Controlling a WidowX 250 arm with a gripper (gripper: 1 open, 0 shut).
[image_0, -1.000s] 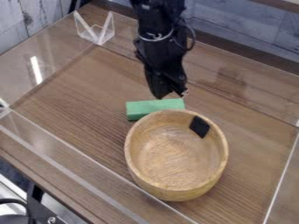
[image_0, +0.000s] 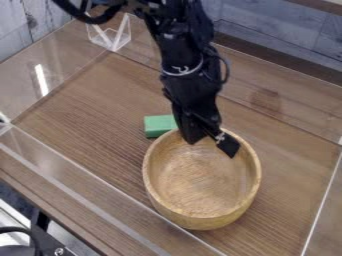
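Observation:
My black gripper (image_0: 201, 130) reaches down from the top of the view to the upper rim of a light wooden bowl (image_0: 187, 190) in the lower middle. It is shut, with nothing visible between its fingers, though its tips are hard to make out against the dark shape at the rim. A small black block (image_0: 225, 143) at the bowl's upper right rim is partly behind or beside the gripper. A green block (image_0: 158, 126) lies just behind the bowl to the left, partly covered by the gripper.
The wooden table (image_0: 74, 110) is clear on the left and right. A clear plastic object (image_0: 110, 30) stands at the back left, near the table's raised edge.
The gripper has come down and toward the front, from above the green block to the bowl's upper rim, now covering part of the black block and the green one.

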